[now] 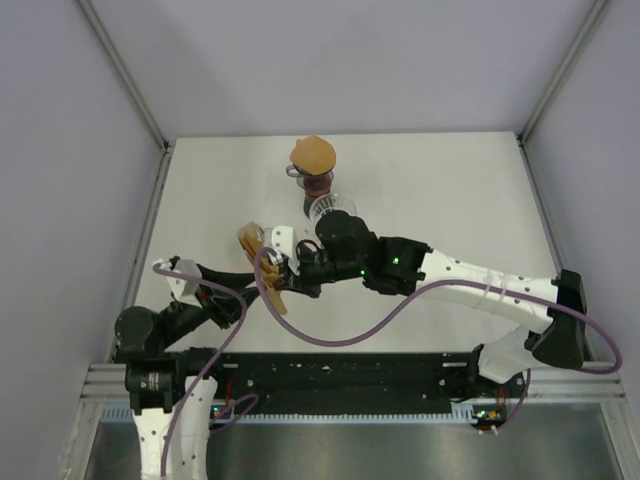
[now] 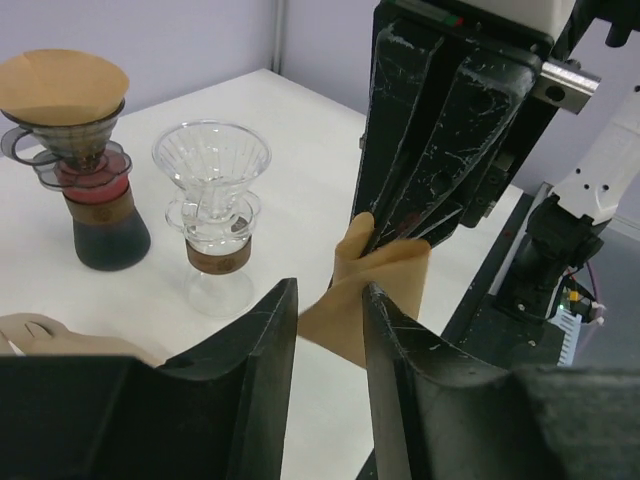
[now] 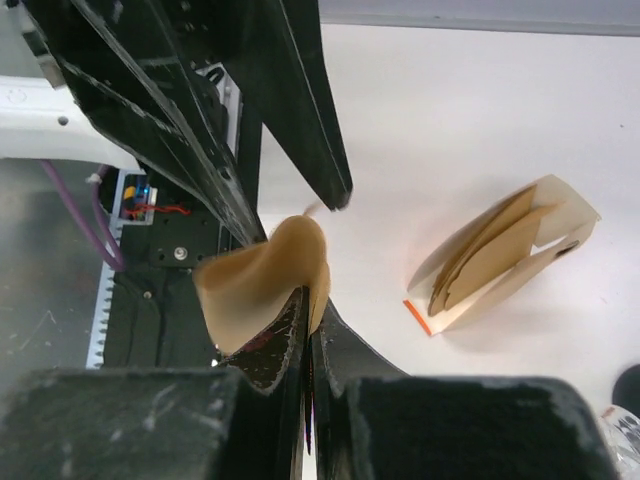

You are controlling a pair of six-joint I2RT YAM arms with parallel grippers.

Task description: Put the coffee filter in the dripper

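Note:
A paper filter (image 2: 365, 300) hangs between my grippers. My right gripper is shut on it; in the left wrist view the paper rises into its fingers. My left gripper is beside the paper, its fingertips near the lower part; whether they pinch it is unclear. A clear glass dripper (image 2: 210, 160) stands on its stand behind them. The folded stack of filters (image 3: 500, 250) lies on the table, partly hidden by the arms in the top view.
A second dripper with a brown filter (image 1: 312, 155) on a dark carafe stands at the back. The white table (image 1: 440, 190) is clear at right and back left.

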